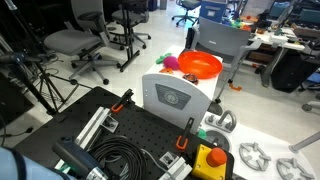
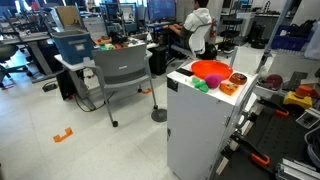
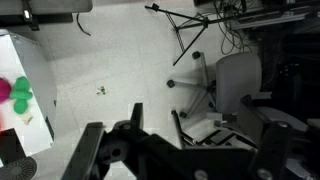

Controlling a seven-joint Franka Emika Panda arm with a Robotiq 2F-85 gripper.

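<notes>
In the wrist view my gripper is open, its dark fingers far apart with the pale floor and a grey chair beyond them. An orange-red bowl lies on the white cabinet's top, also seen in exterior view 2. Beside it are a pink-purple item, a green item, a brown round item and an orange piece. The wrist view catches the green item and the pink item at its left edge, well away from the fingers. Neither exterior view clearly shows the gripper.
A white cabinet stands beside the dark robot base, where black cables lie coiled. A red button on a yellow box sits at the front. Grey chairs stand around; much open floor shows between them.
</notes>
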